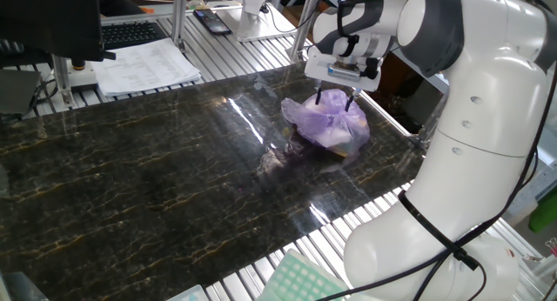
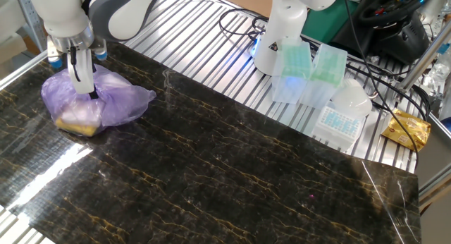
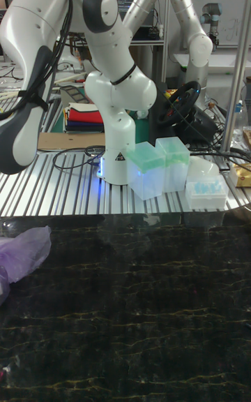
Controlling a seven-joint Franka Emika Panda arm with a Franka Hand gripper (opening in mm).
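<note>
A translucent purple plastic bag point(image 1: 324, 125) rests on the dark marbled table point(image 1: 165, 179), with something yellowish and pale showing through its lower side. In exterior view 2 the same bag point(image 2: 121, 106) sits near the left end of the table, its loose tail pointing right. My gripper point(image 1: 334, 102) points down at the top of the bag, its two dark fingers spread apart and their tips at the plastic. No gathered plastic shows pinched between them. Only the edge of the bag point(image 3: 25, 253) enters exterior view 3, where the gripper is out of frame.
Beyond the table edge, clear boxes with green tops point(image 2: 294, 68), a white tip rack point(image 2: 340, 127) and a gold packet point(image 2: 406, 130) stand on the slatted metal surface. Papers point(image 1: 146, 68) lie on the far slats. Most of the tabletop is bare.
</note>
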